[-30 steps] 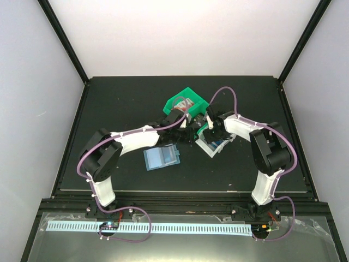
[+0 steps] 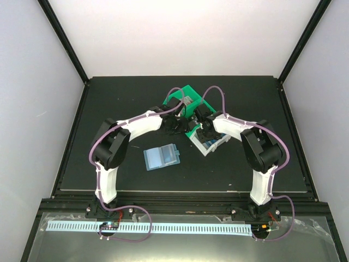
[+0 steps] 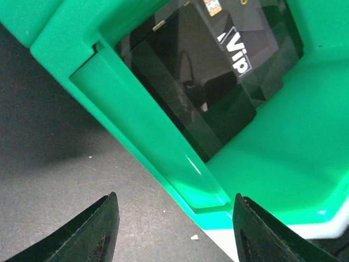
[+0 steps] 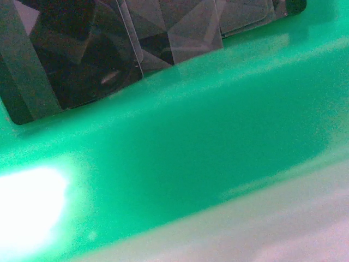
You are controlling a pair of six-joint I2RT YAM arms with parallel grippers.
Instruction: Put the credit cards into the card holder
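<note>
In the left wrist view several dark cards [image 3: 218, 54], one printed "vip", lie in a green compartment. Their lower edges also show in the right wrist view as dark cards [image 4: 82, 54]. My left gripper stands open, its fingers apart over the compartment's narrow green side wall, with no card between them. In the top view the blue card holder [image 2: 162, 157] lies spread on the table, below the left forearm. My right gripper [image 2: 206, 132] reaches over the organizer from the right; its fingertips are out of the right wrist view, so whether it is open or shut is unclear.
The green and white organizer [image 2: 191, 93] lies slanted between the two arms. Its white compartment [image 2: 200, 146] holds blue-and-white items partly under the right gripper. Dark table [image 2: 229, 174] is clear in front, and both grippers are close together.
Over the last second my left gripper moved away from the card holder to the organizer's left side. My right gripper shifted left, and the organizer slid slightly left.
</note>
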